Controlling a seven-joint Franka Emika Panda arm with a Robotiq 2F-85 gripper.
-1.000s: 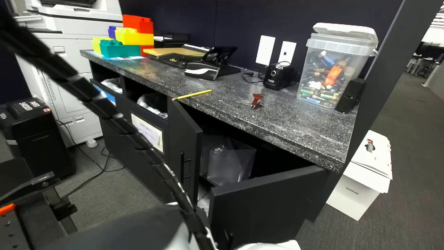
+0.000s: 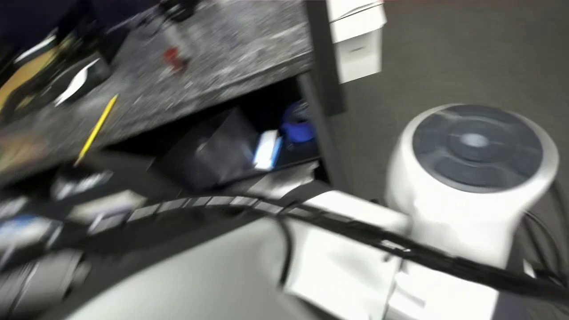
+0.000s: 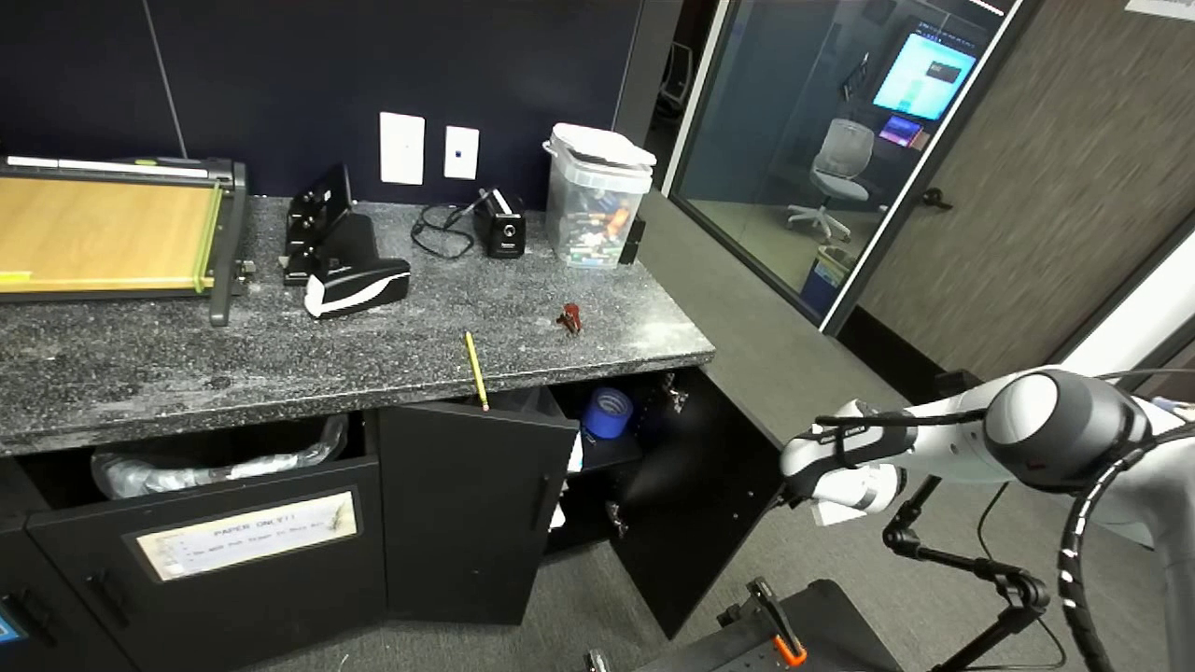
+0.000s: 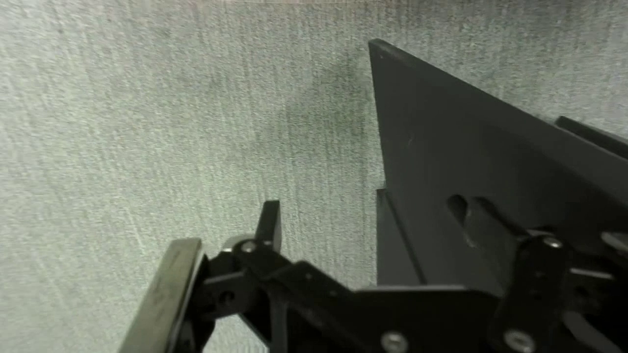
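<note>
In exterior view 2, the black cabinet's right door stands wide open, and its left door is partly open. My gripper is at the right door's outer side, near its free edge; it is small and dark there. The wrist view shows the gripper open, its fingers far apart. A dark panel, apparently the right door, lies behind the right finger; whether they touch I cannot tell. Carpet shows behind the left finger. In exterior view 1, blur and the arm hide the gripper.
A blue roll sits inside the cabinet. On the counter are a yellow pencil overhanging the front edge, a red staple remover and a clear bucket. A black stand rises below the arm.
Exterior view 1 has swung and tilted, and is now blurred. The right door, earlier partly across the cabinet opening, is now farther open, exposing the blue roll and a white box inside.
</note>
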